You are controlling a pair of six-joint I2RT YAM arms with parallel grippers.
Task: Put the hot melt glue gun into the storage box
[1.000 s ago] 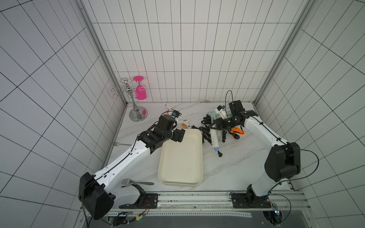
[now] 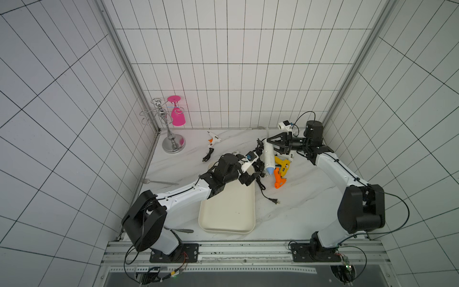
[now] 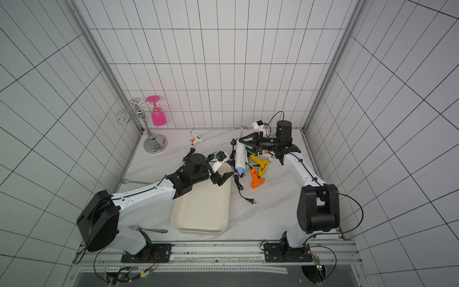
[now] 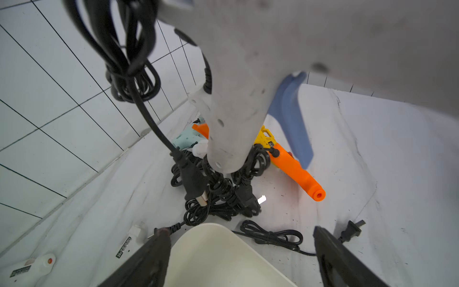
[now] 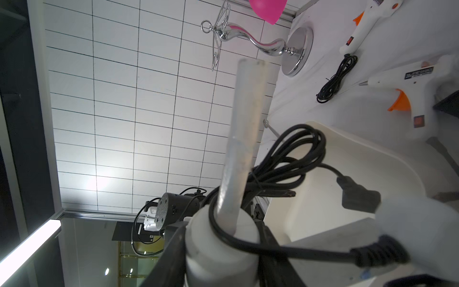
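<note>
A large white glue gun with blue trigger and glue stick is held up by my right gripper, shut on its rear end, its bundled cord hanging. My left gripper stands open just left of it, over the cream storage box; in the left wrist view the gun's body looms above and ahead of the open fingers.
Yellow and orange glue guns and tangled cords lie right of the box. Small white guns lie behind it. A chrome stand with pink glass is at back left, forks at left.
My right gripper has lifted the white gun off the pile, exposing the yellow and orange guns. My left gripper has moved rightward toward it.
</note>
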